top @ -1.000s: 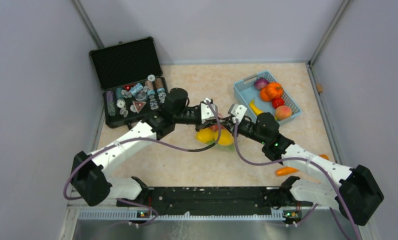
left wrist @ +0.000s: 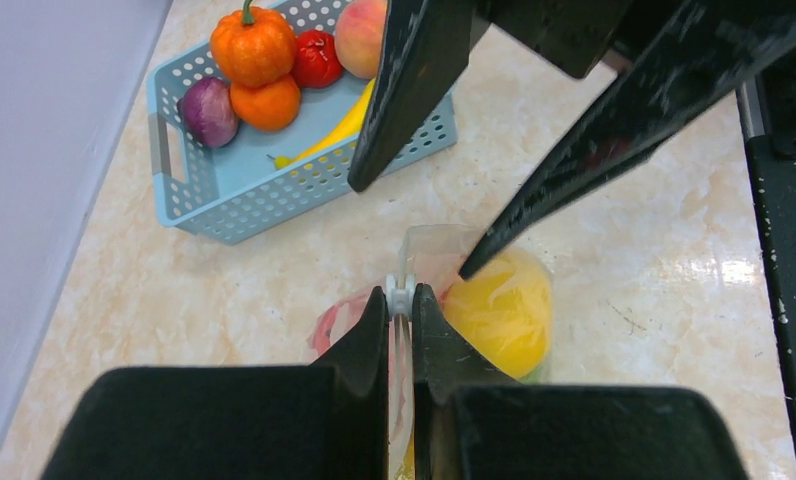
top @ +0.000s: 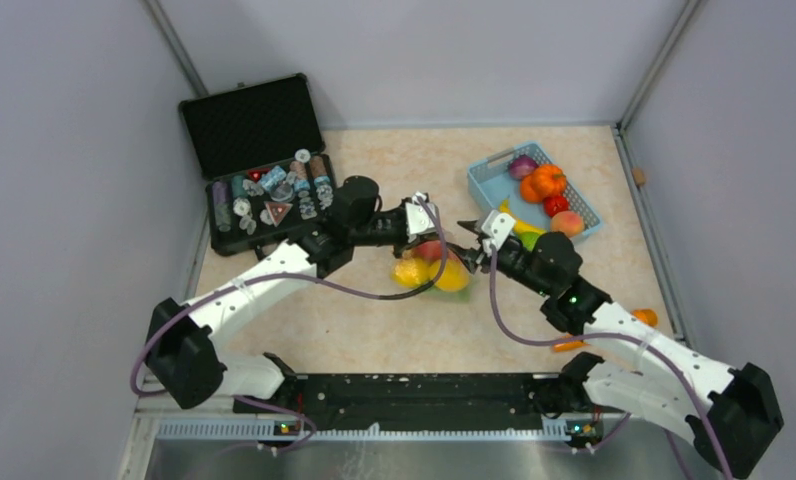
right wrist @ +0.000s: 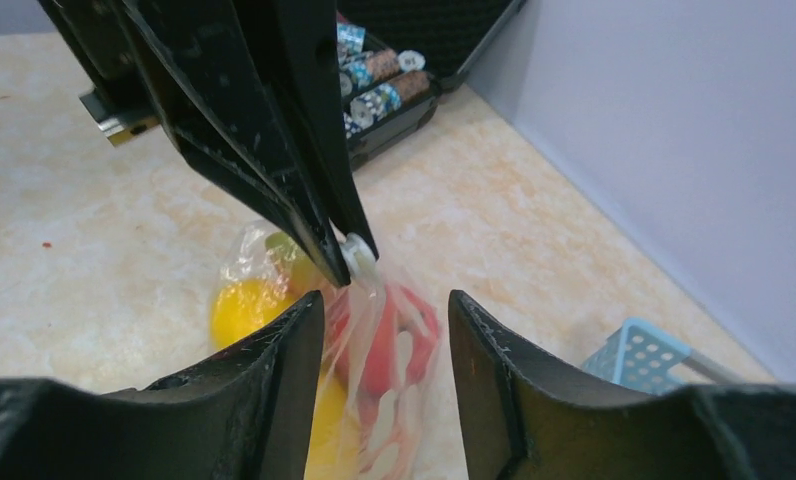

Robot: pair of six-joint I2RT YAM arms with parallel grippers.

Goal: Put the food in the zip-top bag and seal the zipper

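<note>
A clear zip top bag stands on the table with yellow food and red food inside. My left gripper is shut on the white zipper slider at the bag's top edge. Facing it, my right gripper stands open, its fingertips apart with nothing held between them. The slider and left fingertips show beyond that gap in the right wrist view. From above, both arms partly cover the bag, so the zipper's closure cannot be made out there.
Behind on the right is a blue basket holding an onion, an orange pumpkin, a banana and other produce. An open black case sits back left. A carrot and an orange item lie front right. The front middle table is clear.
My right gripper has drawn back from the bag's top toward the right and opened. The left gripper has shifted slightly right and remains at the zipper.
</note>
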